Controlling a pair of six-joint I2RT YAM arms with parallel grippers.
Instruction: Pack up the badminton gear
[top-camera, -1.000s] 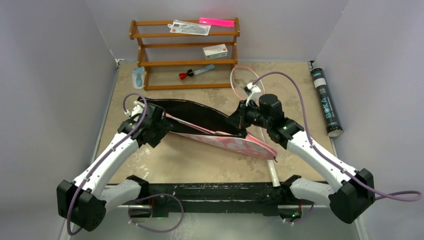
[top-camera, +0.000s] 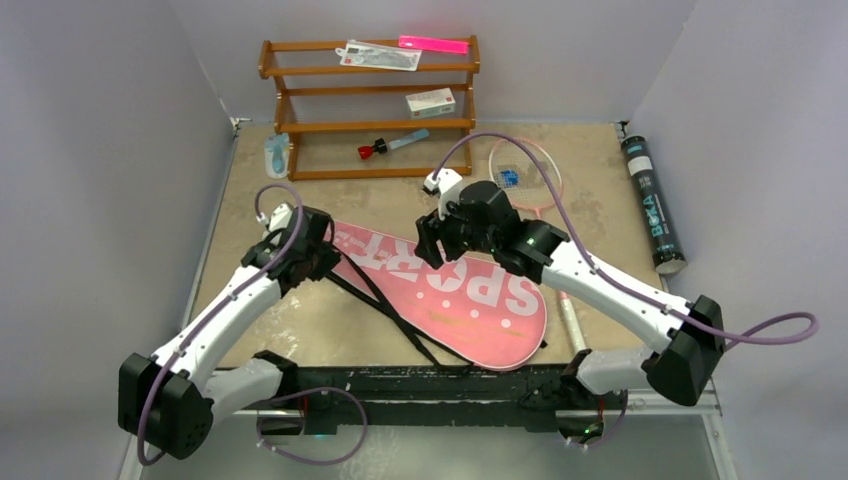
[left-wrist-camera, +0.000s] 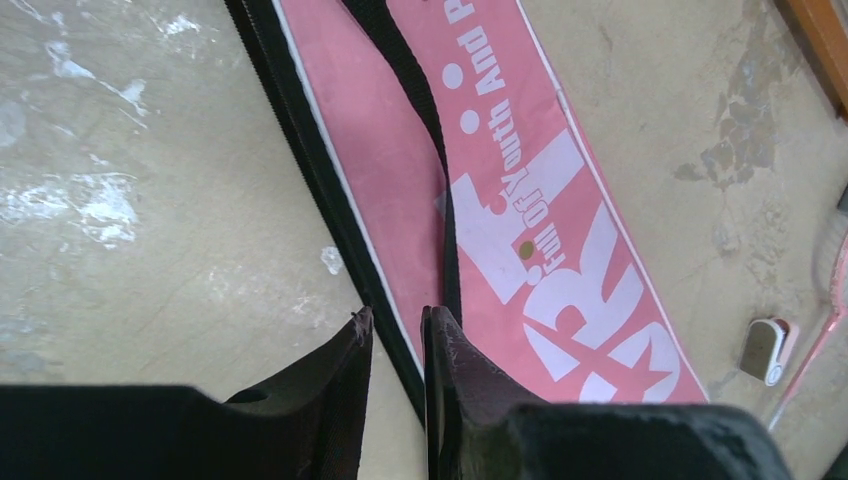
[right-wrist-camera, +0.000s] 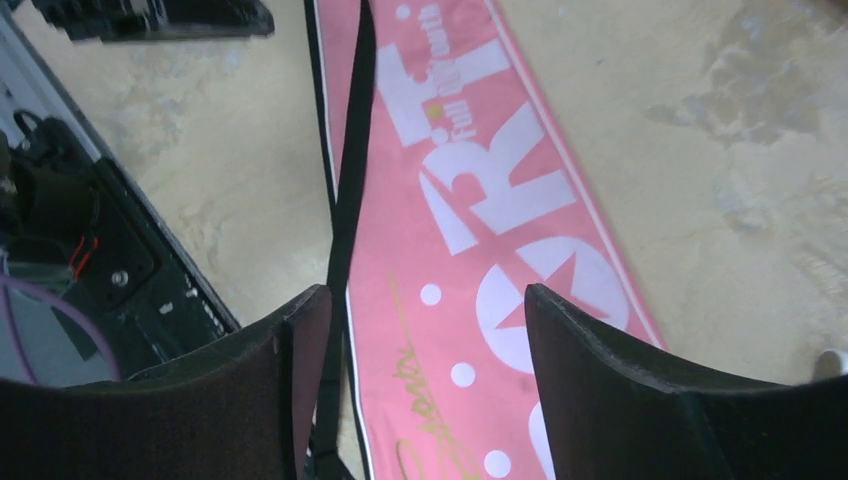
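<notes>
The pink racket bag (top-camera: 470, 300) lies flat with its printed face up, black straps (top-camera: 390, 310) along its near side. My left gripper (top-camera: 325, 260) is at its left end, shut on the bag's black edge or strap (left-wrist-camera: 400, 350); which part is hard to tell. My right gripper (top-camera: 430, 250) is over the bag's middle, fingers apart and empty, with pink fabric (right-wrist-camera: 440, 280) below. A pink racket (top-camera: 535, 208) lies behind the bag, its blue-marked head visible and white handle (top-camera: 570, 325) showing at the near right.
A black tube (top-camera: 652, 205) lies along the right wall. A wooden rack (top-camera: 365, 172) at the back holds small packages, with a red-and-blue item (top-camera: 395, 143) inside its base. Bare floor surrounds the bag at left and back.
The bag has gone from gaping, dark inside showing, to lying flat and closed over, lower toward the front. The right gripper has moved left and parted its fingers, over the bag.
</notes>
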